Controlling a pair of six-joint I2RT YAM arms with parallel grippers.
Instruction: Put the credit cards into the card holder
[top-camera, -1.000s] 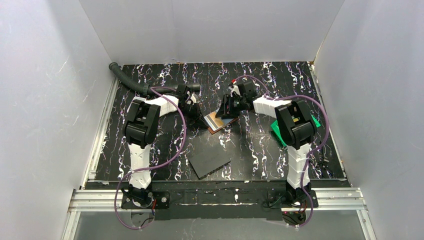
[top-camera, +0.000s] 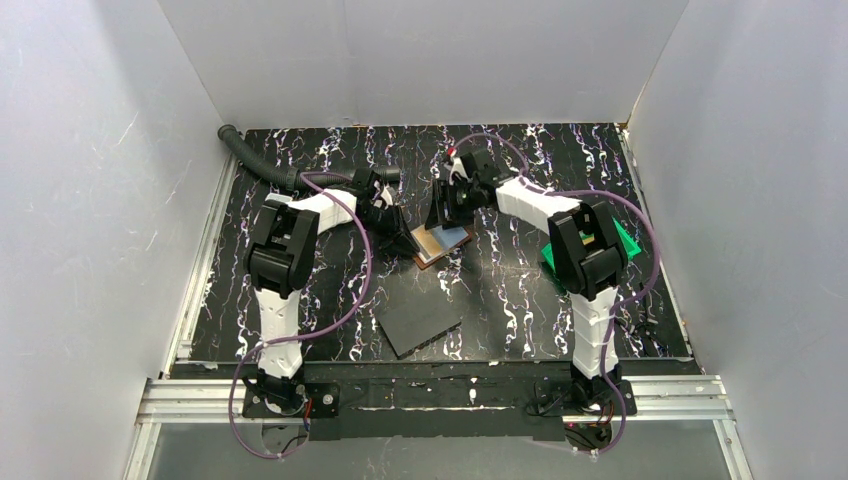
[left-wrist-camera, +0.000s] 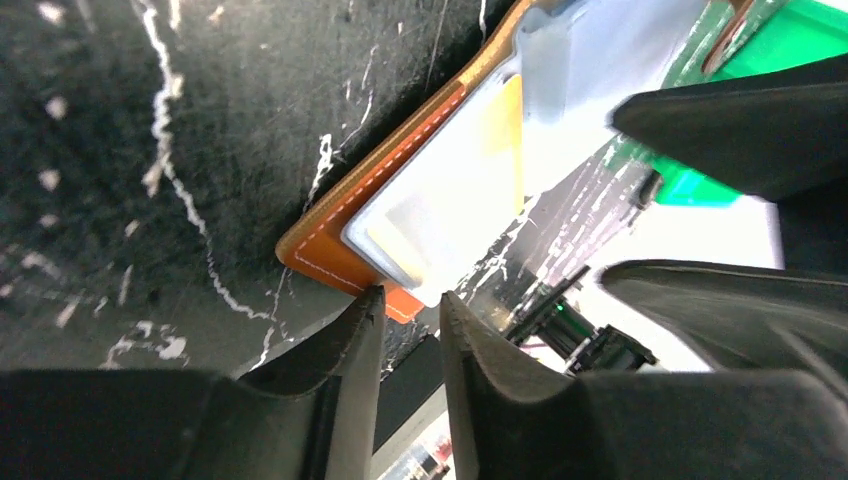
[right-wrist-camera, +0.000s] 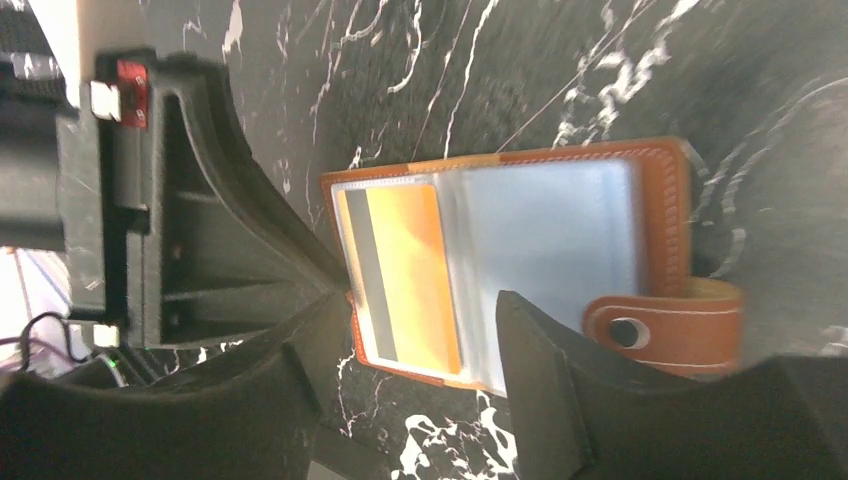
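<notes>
The brown leather card holder lies open on the dark marble table between my two grippers, its clear sleeves spread out. A gold card with a dark stripe sits within a clear sleeve at the end towards my left gripper. In the left wrist view, my left gripper is slightly open at the holder's near corner; whether it touches the sleeve edge is unclear. My right gripper is open above the holder, with the gold card visible beyond the gap between its fingertips. The snap strap lies at the other end.
A dark grey flat slab lies in front of the holder. A green tray is partly hidden under the right arm. A black hose lies along the back left. Both grippers are close together.
Over the last second my right gripper has moved left across the holder, towards my left gripper. More of the holder's right part now shows. My left gripper has shifted slightly to the right.
</notes>
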